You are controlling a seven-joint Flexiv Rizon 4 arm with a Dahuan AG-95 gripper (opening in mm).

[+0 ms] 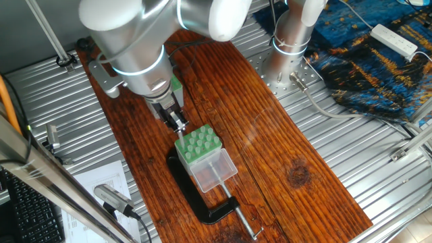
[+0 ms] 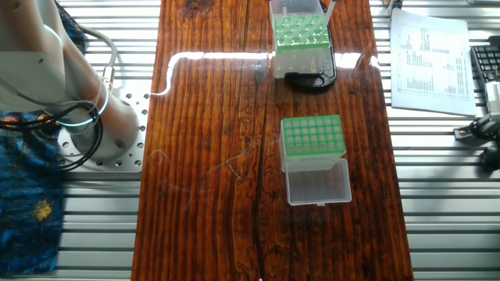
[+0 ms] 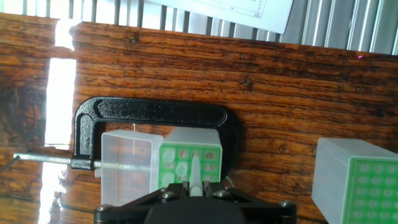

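My gripper (image 1: 177, 127) is over a corner of a rack with a green top (image 1: 198, 140), which has several pale tips standing in it. A slender translucent pipette tip (image 3: 195, 169) sticks out from between my closed fingers in the wrist view. In exterior view 2 the same tip (image 2: 330, 11) slants at the rack's right edge; whether its lower end is clear of the holes, I cannot tell. A second green-topped rack (image 2: 312, 136) with its lid open stands apart, its holes showing no raised tips. My fingers are outside exterior view 2.
A black C-clamp (image 3: 155, 111) lies around the tip rack, its threaded screw running under the open clear lid (image 3: 127, 165). My own arm's base (image 1: 280, 67) stands at the board's edge. Bare wood (image 2: 211, 195) lies beside the second rack.
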